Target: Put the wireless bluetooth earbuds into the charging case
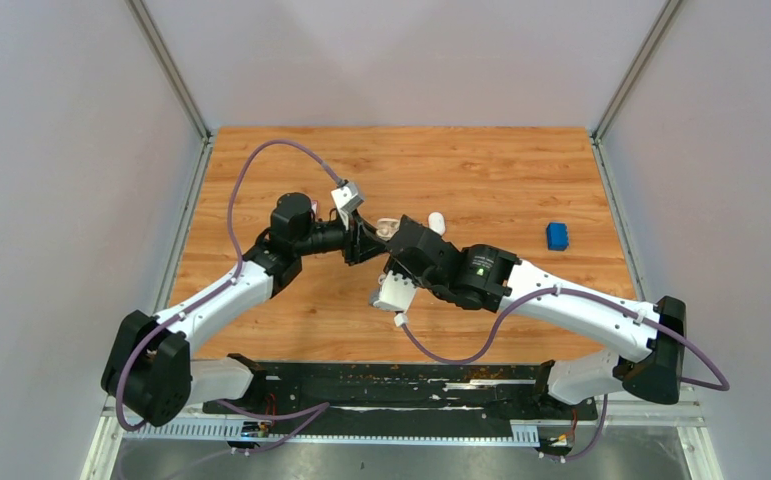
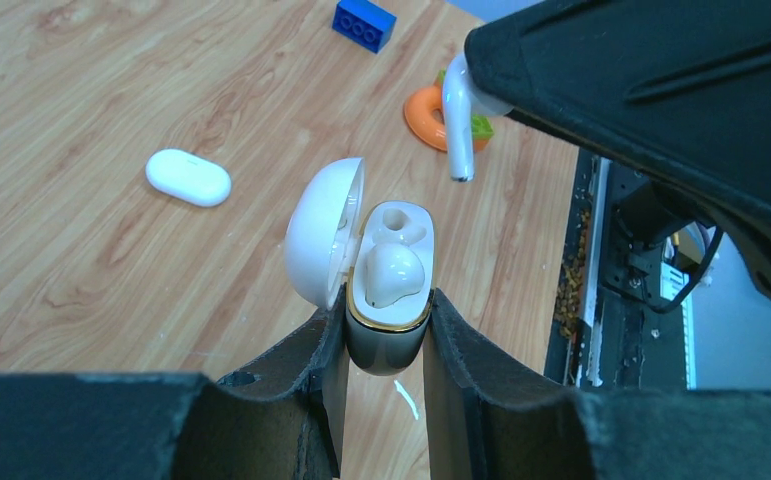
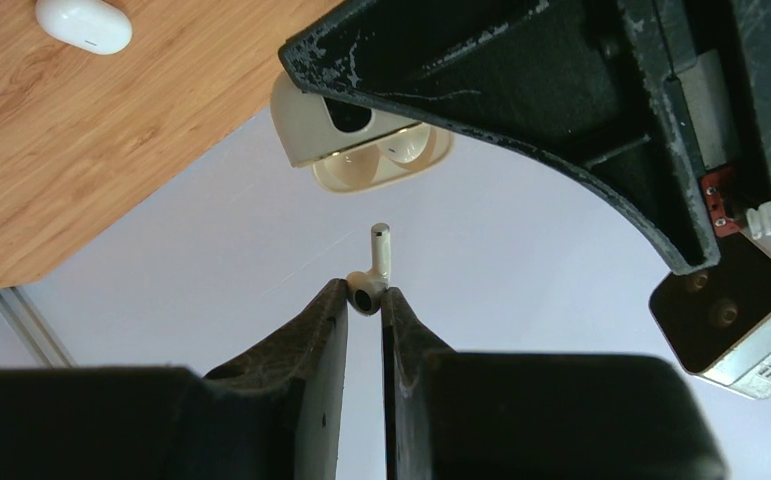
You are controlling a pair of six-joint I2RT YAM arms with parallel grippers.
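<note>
In the left wrist view my left gripper is shut on the charging case (image 2: 411,222), a white shell with gold trim and its lid (image 2: 318,232) swung open. One rounded glossy shape fills part of the case's interior; whether it is an earbud or a molded well, I cannot tell. Above and to the right, apart from the case, a white earbud (image 2: 457,120) hangs from a black fingertip. My right gripper is shut on that earbud, its stem pointing up towards the open case in the right wrist view. From the top, the right arm partly covers the meeting area.
A white rounded object (image 2: 189,178) lies on the wooden table near the case. Farther off are a blue block (image 1: 557,236) and an orange ring (image 2: 425,118) with green parts. The left gripper's broad black finger (image 3: 501,75) is close above the earbud. The table's back is clear.
</note>
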